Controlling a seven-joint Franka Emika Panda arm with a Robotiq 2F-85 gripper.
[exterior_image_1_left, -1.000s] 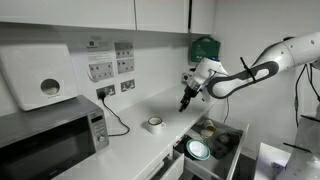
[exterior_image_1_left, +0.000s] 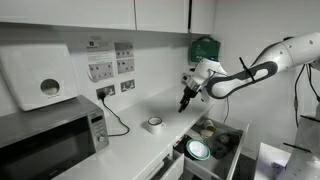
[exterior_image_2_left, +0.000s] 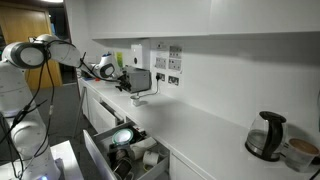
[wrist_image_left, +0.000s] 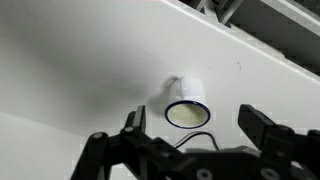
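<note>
A white mug with a dark rim (exterior_image_1_left: 155, 125) stands upright on the white counter (exterior_image_1_left: 133, 150), well apart from my gripper. In the wrist view the same mug (wrist_image_left: 187, 103) shows between and beyond my fingers, its opening turned toward the camera. My gripper is open, with a wide gap and nothing held. Seen from outside, the gripper (exterior_image_1_left: 184, 103) hangs in the air over the counter, to the right of the mug. The open drawer (exterior_image_2_left: 158, 178) below the counter holds a pale green and white plate (exterior_image_1_left: 197, 149) and several dishes.
A microwave (exterior_image_1_left: 55, 140) stands on the counter left of the mug, with a black cable (exterior_image_1_left: 118, 122) running to the wall socket. A kettle (exterior_image_2_left: 265, 135) sits at the far end. The counter's middle is bare, and cupboards hang above.
</note>
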